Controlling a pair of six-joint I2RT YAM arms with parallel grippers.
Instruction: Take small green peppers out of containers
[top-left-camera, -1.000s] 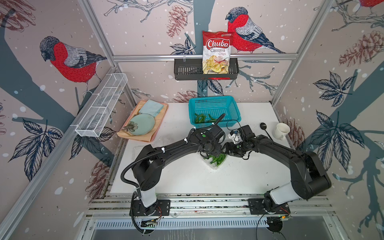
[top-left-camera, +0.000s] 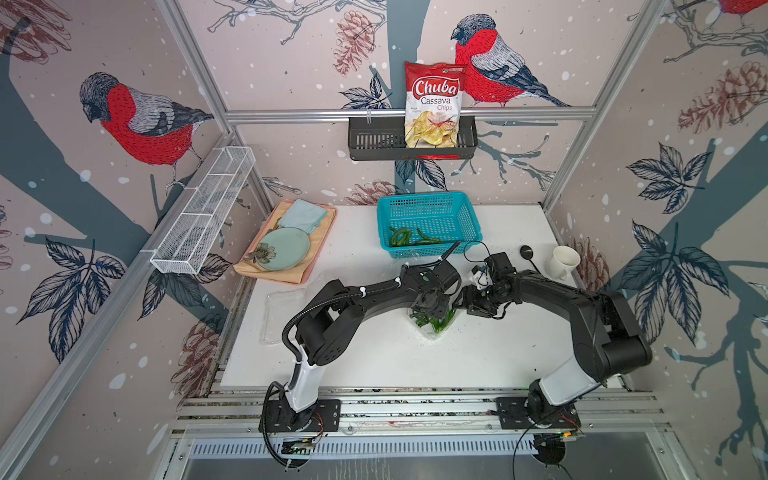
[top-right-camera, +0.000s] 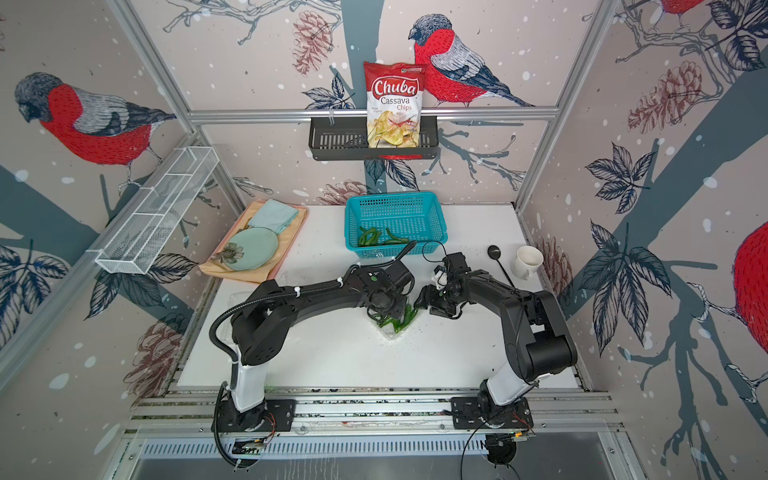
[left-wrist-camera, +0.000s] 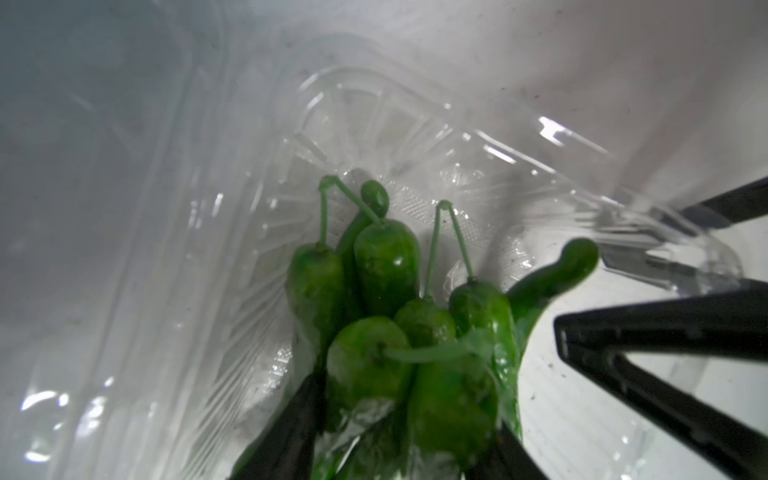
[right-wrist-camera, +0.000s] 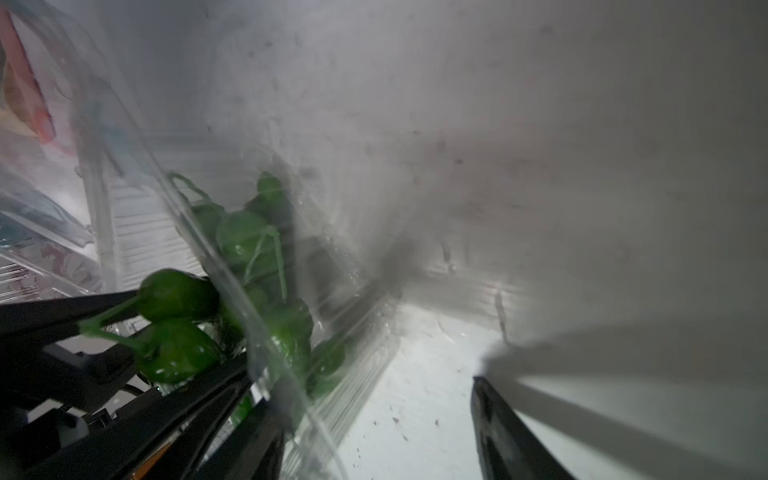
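A clear plastic container (left-wrist-camera: 360, 104) of small green peppers (left-wrist-camera: 387, 267) sits at the table's front middle, beneath my left gripper. In the left wrist view its fingers are down among the peppers at the bottom edge, with peppers between them; whether they grip is unclear. My right gripper stands part open at the container's right side, with the clear wall beside its left finger. A teal basket (top-left-camera: 428, 204) at the back holds several longer green peppers.
A wooden board (top-left-camera: 312, 248) with plate and cloth is at back left, an empty clear tray (top-left-camera: 280, 312) at left. A ladle (top-left-camera: 526, 252) and white mug (top-left-camera: 564, 260) stand at right. The front of the table is otherwise clear.
My left gripper moved right and down over the container during the last second. The right arm has shifted beside the container since about a second ago.
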